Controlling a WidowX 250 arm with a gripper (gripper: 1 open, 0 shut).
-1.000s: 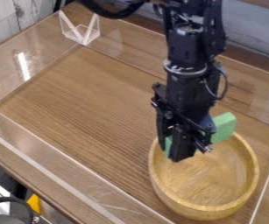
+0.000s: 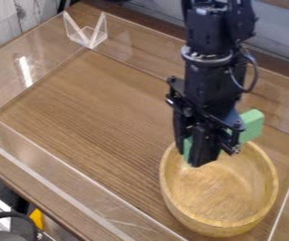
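Note:
My black gripper (image 2: pixel 203 141) reaches down from the top right over a round wooden bowl (image 2: pixel 219 199). It is shut on a green object (image 2: pixel 248 123), which shows at the right of the fingers and between them, above the back part of the bowl. The arm hides much of the green object, so its shape is hard to tell.
A clear plastic piece (image 2: pixel 87 30) stands at the back left. The wooden table (image 2: pixel 77 113) is bare across its middle and left. Dark cables and a yellow-marked part lie at the bottom left corner.
The gripper and green object have shifted and turned slightly, rising a little over the bowl. The bowl looks unchanged.

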